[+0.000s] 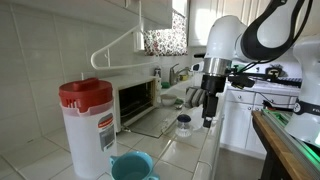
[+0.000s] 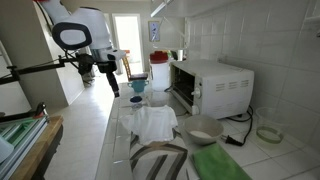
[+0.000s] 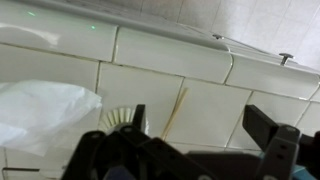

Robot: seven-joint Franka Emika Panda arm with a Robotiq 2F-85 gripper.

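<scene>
My gripper (image 1: pixel 202 112) hangs over the front edge of the counter, open and pointing down, with nothing held. In the wrist view the fingers (image 3: pixel 262 124) stand far apart above the white tiles, and a thin wooden stick (image 3: pixel 175 112) lies on the tiles between them. A pale ribbed round thing (image 3: pixel 117 119) shows by the left finger, partly hidden. White cloth (image 3: pixel 40 115) lies at the left of that view; it is also spread on the counter in exterior view 2. A small dish brush with a blue top and white bristles stands on the tiles beside the gripper.
A blue mug (image 1: pixel 132 166) and a clear jug with a red lid (image 1: pixel 88 122) stand nearby. Farther along are a toaster oven (image 2: pixel 212 88), a bowl (image 2: pixel 203 128), a striped towel (image 2: pixel 158 163) and a green cloth (image 2: pixel 218 163). The counter edge drops off below the arm.
</scene>
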